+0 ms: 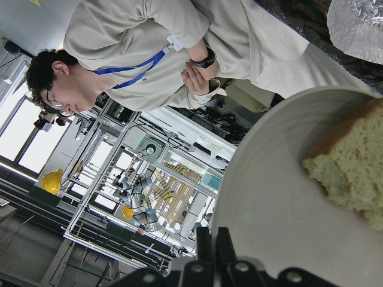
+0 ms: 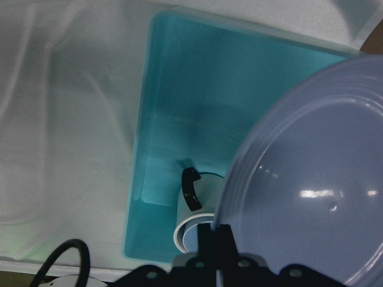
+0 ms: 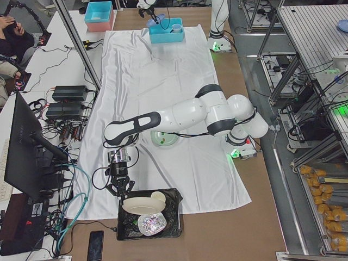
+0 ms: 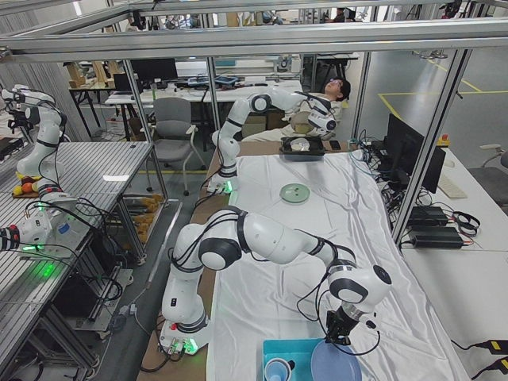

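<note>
My left gripper (image 3: 120, 190) is shut on the rim of a beige plate (image 3: 141, 206), held over a black tray (image 3: 130, 228) with a foil item (image 3: 151, 224); bread (image 1: 347, 161) lies on that plate in the left wrist view. My right gripper (image 4: 337, 333) is shut on the rim of a blue plate (image 2: 305, 167) over a teal bin (image 2: 191, 84), where a white mug (image 2: 203, 191) with a black handle sits.
A green plate (image 4: 294, 192) rests on the white cloth (image 3: 157, 70), which is mostly clear. A monitor (image 3: 24, 152) and cables line the left side; a phone (image 3: 95, 244) lies beside the tray.
</note>
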